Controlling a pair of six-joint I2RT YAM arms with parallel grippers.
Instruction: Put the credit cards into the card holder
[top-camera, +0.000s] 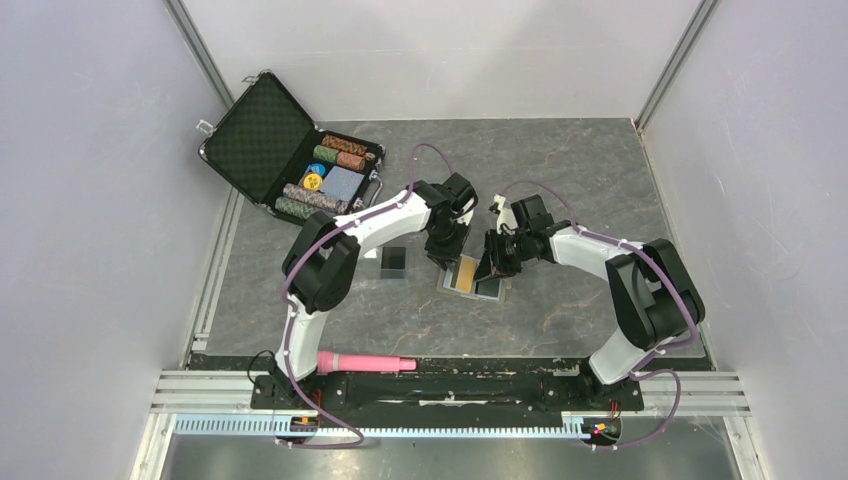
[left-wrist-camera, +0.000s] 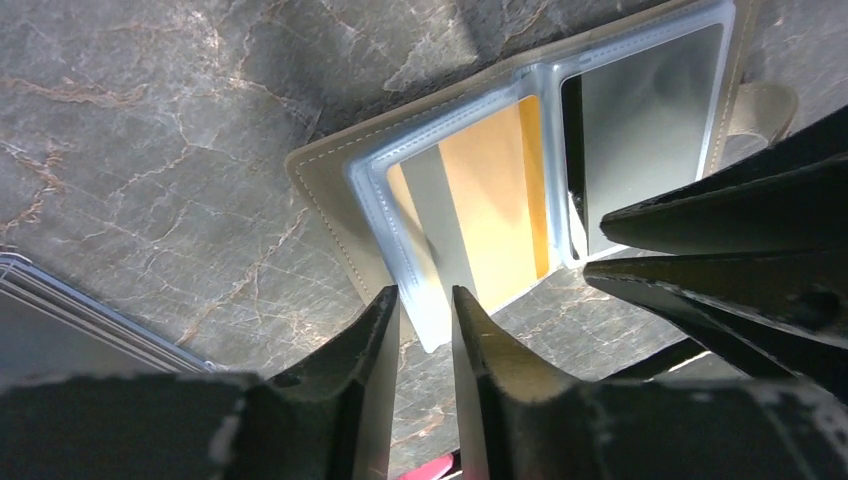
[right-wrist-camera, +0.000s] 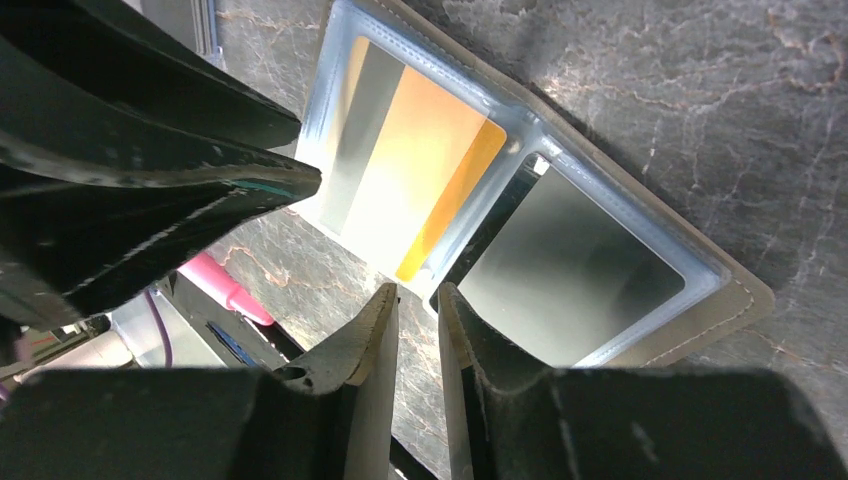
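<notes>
The open card holder (top-camera: 465, 290) lies on the grey mat between my grippers, with two clear sleeves. One sleeve holds gold-and-grey cards (left-wrist-camera: 485, 210), the other a dark card (right-wrist-camera: 560, 280). My left gripper is part open at the gold sleeve's outer edge, its fingertips either side of the edge's corner region. My right gripper is part open over the holder's near edge by the divider between the sleeves; whether anything is between its fingers I cannot tell.
A dark card box (top-camera: 394, 258) lies left of the holder. An open case with chips (top-camera: 340, 185) stands at the back left. A pink cylinder (top-camera: 360, 362) lies along the front edge. The mat is clear behind and right of the holder.
</notes>
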